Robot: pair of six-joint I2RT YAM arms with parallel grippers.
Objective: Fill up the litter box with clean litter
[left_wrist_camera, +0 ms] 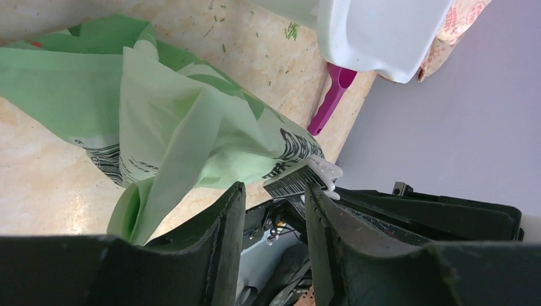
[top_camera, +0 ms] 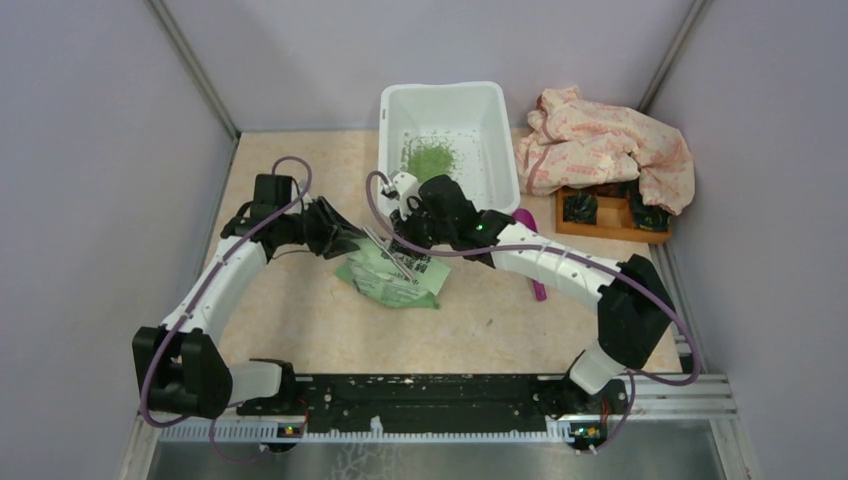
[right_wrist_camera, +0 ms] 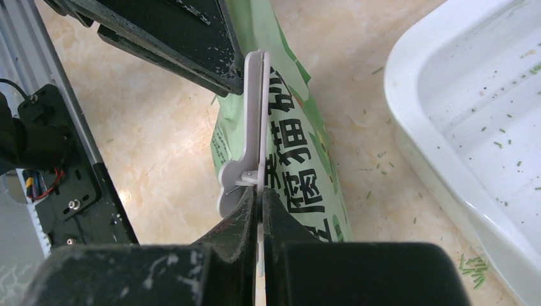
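A green litter bag (top_camera: 385,285) (left_wrist_camera: 159,121) (right_wrist_camera: 296,146) with black lettering lies on the table, crumpled at one end. My left gripper is open above the crumpled end, nothing between its fingers. My right gripper is shut on a white bag clip (right_wrist_camera: 236,182), held over the printed part of the bag. The white litter box (top_camera: 480,110) (right_wrist_camera: 408,89) stands behind, with a patch of green pellets (top_camera: 430,156) inside.
A purple scoop (top_camera: 536,285) (left_wrist_camera: 332,102) lies right of the bag. A wooden tray (top_camera: 610,229) with a patterned cloth (top_camera: 600,140) over it is at the back right. Loose pellets lie on the table; its left and front areas are clear.
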